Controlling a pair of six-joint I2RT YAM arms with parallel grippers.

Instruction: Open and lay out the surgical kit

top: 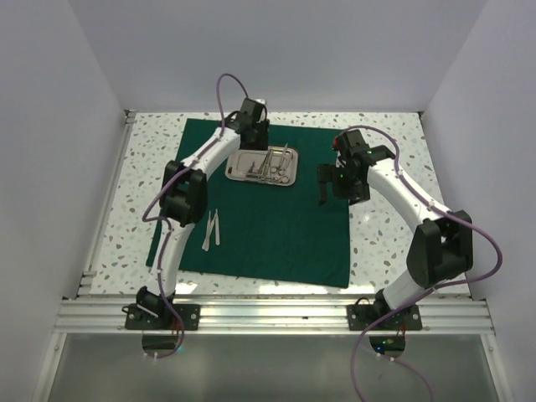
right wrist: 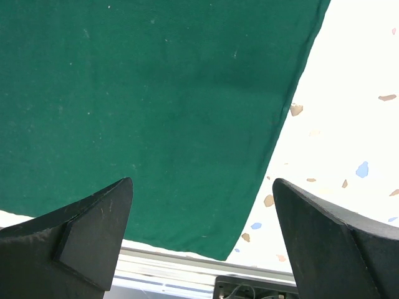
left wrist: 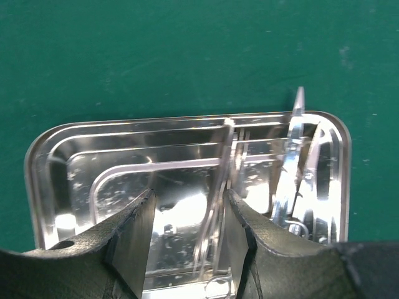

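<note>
A shiny metal tray lies toward the back of the green cloth, holding scissor-like and slender instruments on its right half. Above it hangs my left gripper, part open, its fingertips apart. A thin metal instrument shows between and beyond those fingers, nearest the right one; from this angle I cannot tell any contact. Further right in the tray lie pointed instruments. Two slim tools lie side by side on the cloth at left. Over the cloth's right edge, my right gripper is wide open and empty.
Speckled white table borders the cloth at both sides. The middle and front of the cloth are bare. A metal rail runs along the table's front edge, and pale walls stand at the sides and back.
</note>
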